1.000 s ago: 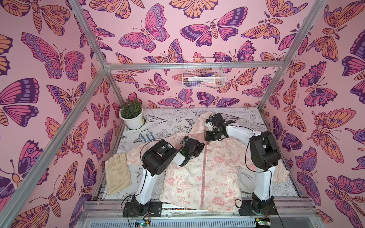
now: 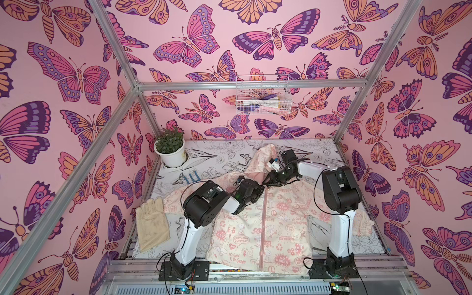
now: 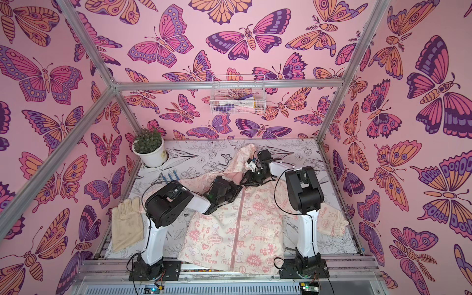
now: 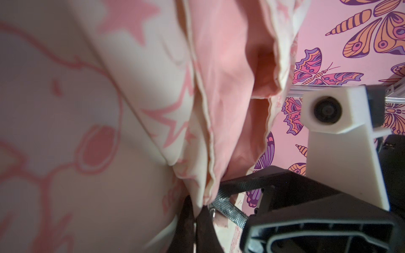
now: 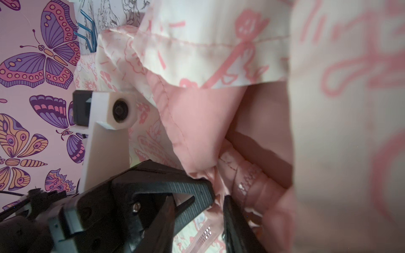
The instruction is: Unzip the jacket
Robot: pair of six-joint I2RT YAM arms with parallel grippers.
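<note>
The cream jacket (image 2: pixel 285 231) with pink prints lies spread on the table, its pink zipper line (image 2: pixel 262 241) running down the middle below the collar. My left gripper is shut on a thin fold of the jacket's collar edge, left of the zipper top. Close by on the right, my right gripper stands part open at the collar, its fingers (image 5: pixel 234 227) near the cloth and the left gripper's tip. Zipper teeth (image 5: pixel 246 182) show on the inner pink fabric. Whether the zipper pull lies between the right fingers is hidden.
A potted plant (image 2: pixel 170 150) stands at the back left, with a blue item (image 2: pixel 190 177) in front of it. Beige gloves (image 2: pixel 152 223) lie at the left edge. A wire basket (image 2: pixel 264 104) hangs at the back. The back right table is clear.
My right gripper shifted slightly right. The left arm and the jacket stay put.
</note>
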